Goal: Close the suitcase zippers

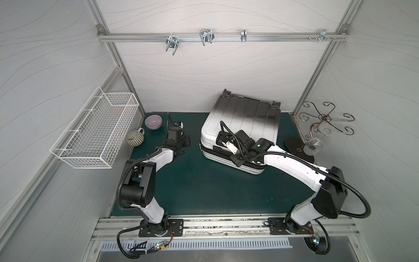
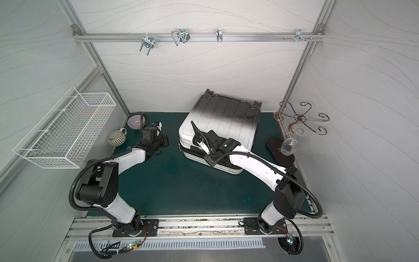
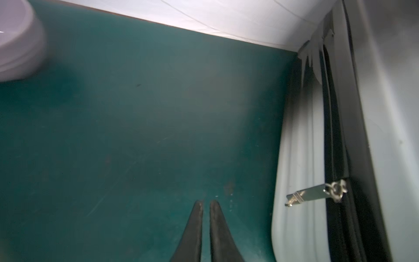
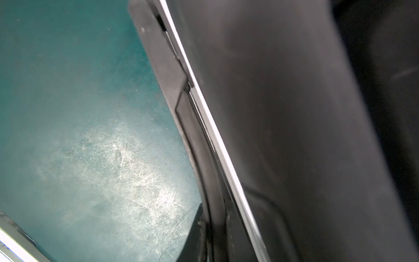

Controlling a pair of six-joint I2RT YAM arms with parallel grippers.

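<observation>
The silver-and-black suitcase [image 1: 248,111] lies flat on the table, right of centre. Down its left side runs the black zipper band, seen close in the left wrist view, and a metal zipper pull [image 3: 309,193] sticks out from it. My left gripper is shut with nothing between its fingers, over bare table and clear of the pull's left side. At the suitcase's front, my right gripper is shut on the dark suitcase handle [image 4: 201,146]. Part of the front zipper is hidden by the right arm.
Behind the left arm sit a purple bowl [image 1: 153,121] and a striped mug [image 1: 134,137]. A white wire basket [image 1: 104,148] hangs on the left wall. To the suitcase's right stands a metal-and-glass stand [image 1: 312,146]. Open table lies in front.
</observation>
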